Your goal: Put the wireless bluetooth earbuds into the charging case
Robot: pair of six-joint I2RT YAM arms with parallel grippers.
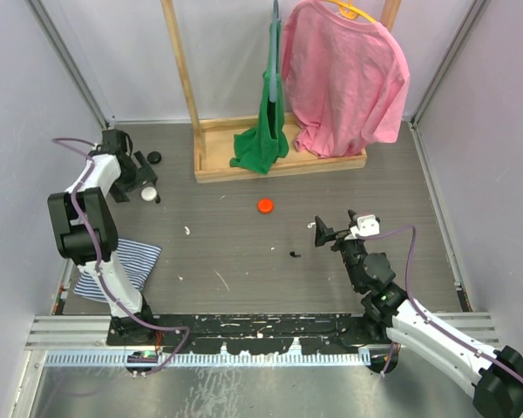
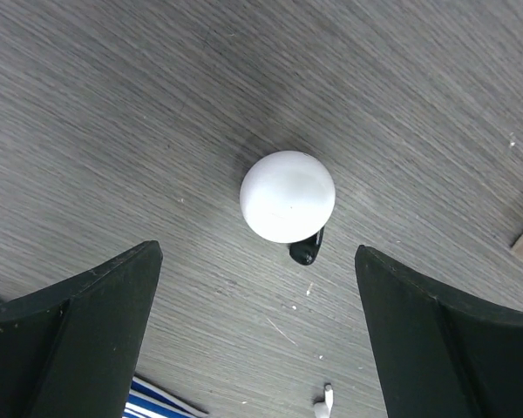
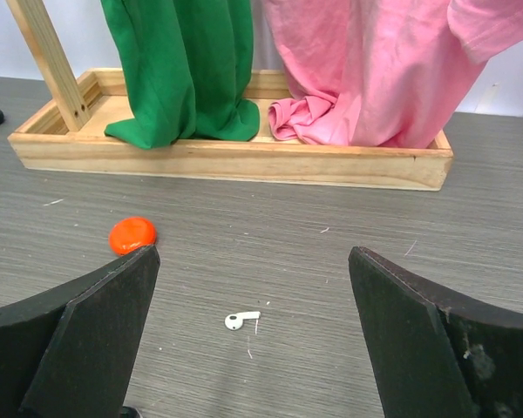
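A white round piece (image 1: pixel 149 194) lies on the table at the left. In the left wrist view its smooth dome (image 2: pixel 288 197) sits ahead of my left gripper, whose fingers stand apart with nothing between them. A black earbud (image 2: pixel 306 250) touches or lies partly under the dome's edge. One white earbud (image 2: pixel 324 403) lies nearer the middle, another (image 3: pixel 242 320) ahead of my right gripper, which is open and empty. A second black earbud (image 1: pixel 295 254) lies near the table's centre. Which round piece is the charging case, I cannot tell.
An orange round piece (image 1: pixel 266 205) and a black round piece (image 1: pixel 154 158) lie apart on the table. A wooden rack (image 1: pixel 261 176) with hanging green and pink cloth stands at the back. Striped cloth (image 1: pixel 139 263) lies front left. The centre front is clear.
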